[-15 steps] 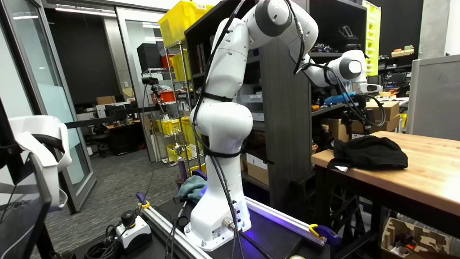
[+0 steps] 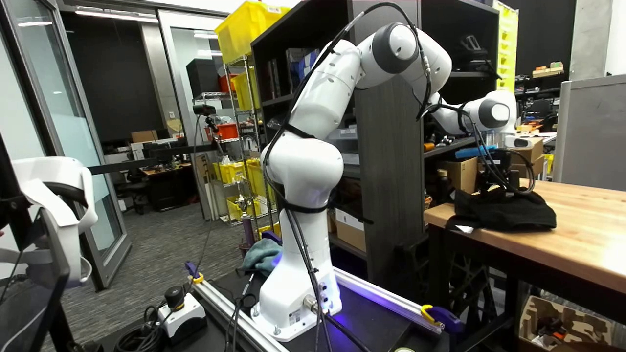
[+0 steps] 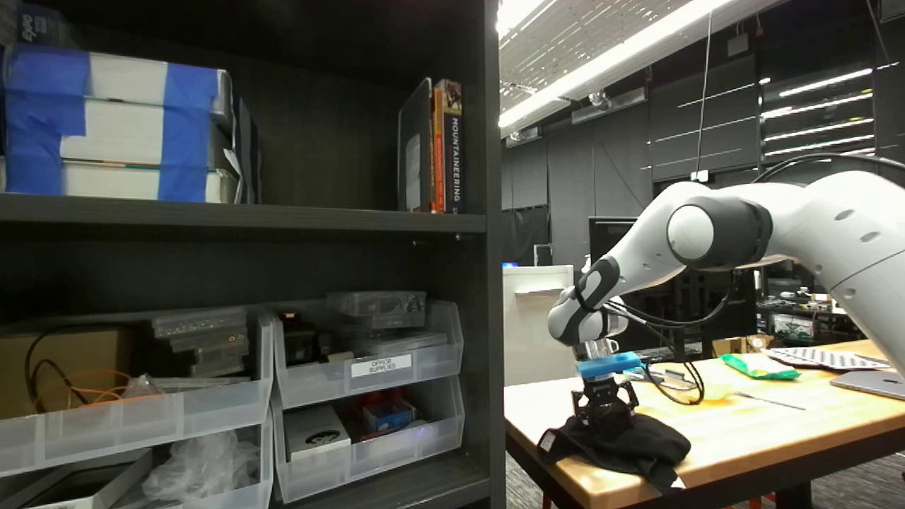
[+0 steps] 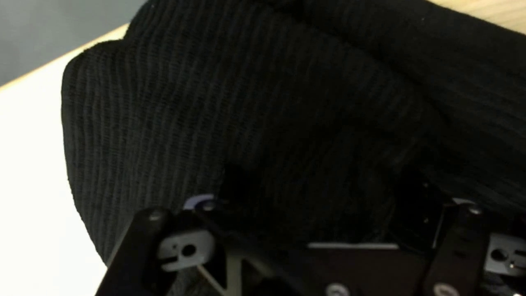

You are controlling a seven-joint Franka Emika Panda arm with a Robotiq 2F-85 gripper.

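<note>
A black ribbed cloth [image 2: 505, 212] lies bunched at the near corner of the wooden table, part of it hanging over the edge. My gripper [image 3: 604, 417] points down into the cloth, its fingertips at or just in the fabric. In the wrist view the black cloth [image 4: 197, 98] fills most of the picture, and folds of it lie between the spread fingers of the open gripper. The fingertips are dark against the dark fabric, so how deep they reach is hard to see.
The wooden table [image 3: 763, 424] has bare room behind the cloth. A green packet [image 3: 759, 365] and a laptop [image 3: 874, 383] sit farther along it. A dark shelf [image 3: 488, 254] with plastic bins stands beside the table.
My arm has come down and forward, bringing the gripper from above the table onto the cloth. The cloth itself lies almost where it was.
</note>
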